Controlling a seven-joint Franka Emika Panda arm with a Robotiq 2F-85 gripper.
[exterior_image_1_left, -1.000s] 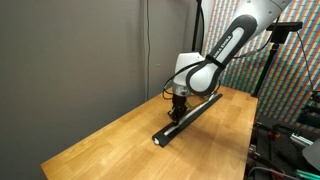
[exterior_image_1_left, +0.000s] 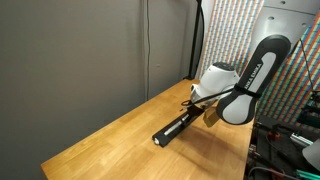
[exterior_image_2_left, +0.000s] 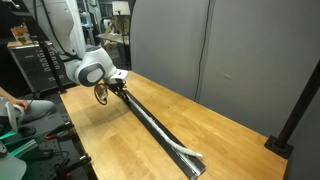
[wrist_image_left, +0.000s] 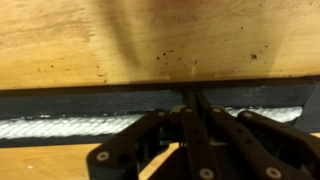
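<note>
A long black channel (exterior_image_2_left: 152, 122) lies across the wooden table, with a white rope (exterior_image_2_left: 180, 148) along it. At the channel's near end in exterior view 2, part of the rope bends out over the side. My gripper is shut and points down over the channel in the wrist view. Rope shows in the channel on both sides of it, but the stretch under the gripper is hidden. No rope can be made out between the fingers. Exterior view 1 has the gripper (exterior_image_1_left: 190, 104) low over the channel, away from its front end (exterior_image_1_left: 161, 138).
Bare wooden table (exterior_image_1_left: 110, 150) spreads out on both sides of the channel. A grey partition (exterior_image_1_left: 90, 70) stands behind the table. A dark post on a base (exterior_image_2_left: 278, 146) stands at the table's far right in exterior view 2.
The arm has drawn back along the channel, to the right in exterior view 1, toward the robot's base. The channel's front end has stayed in place.
</note>
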